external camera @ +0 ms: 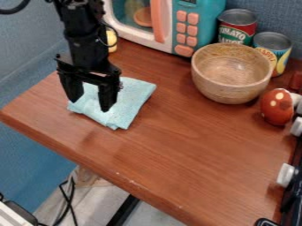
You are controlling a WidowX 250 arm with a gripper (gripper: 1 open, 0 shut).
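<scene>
My black gripper [90, 92] hangs over the left part of the wooden table, its two fingers apart and pointing down at a pale blue folded cloth [133, 101]. The fingers stand at or just above the cloth's left part; whether they touch it I cannot tell. The cloth lies flat, partly hidden behind the gripper.
A wooden bowl [230, 79] sits at the back right, with a toy microwave [177, 22] and two cans [236, 31] behind it. A red round toy [276, 109] and black equipment line the right edge. The table's front middle is clear.
</scene>
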